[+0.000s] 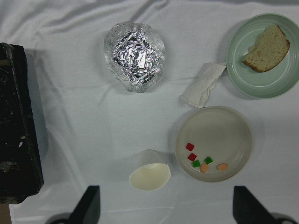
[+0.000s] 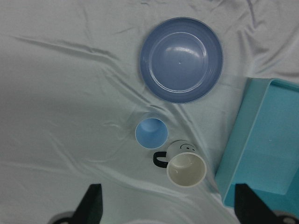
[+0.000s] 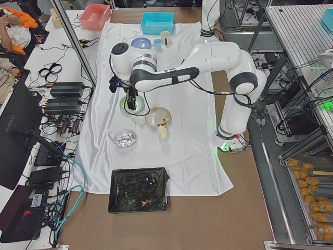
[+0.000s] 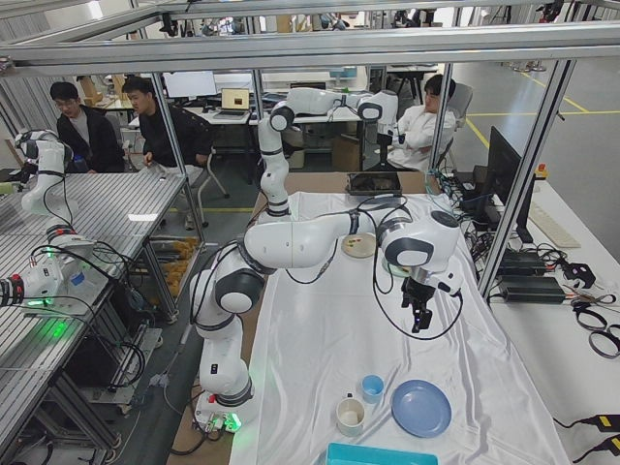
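My left gripper hangs open above a cream cup (image 1: 149,175), a beige plate (image 1: 215,130) with small red, green and orange pieces, a crumpled foil item (image 1: 134,56), a folded tissue (image 1: 203,84) and a green plate (image 1: 247,81) with bread (image 1: 266,51). My right gripper, also open, is over a blue plate (image 2: 180,60), a blue cup (image 2: 152,133), a white mug (image 2: 186,170) with black handle and a teal bin (image 2: 261,140). Both grippers have nothing between their fingers.
A black tray (image 3: 138,208) lies at one end of the white cloth (image 3: 192,156), a pink bin (image 3: 95,15) on the side table. Monitor, cables and electronics line that table. Much of the cloth between the two groups of tableware is clear.
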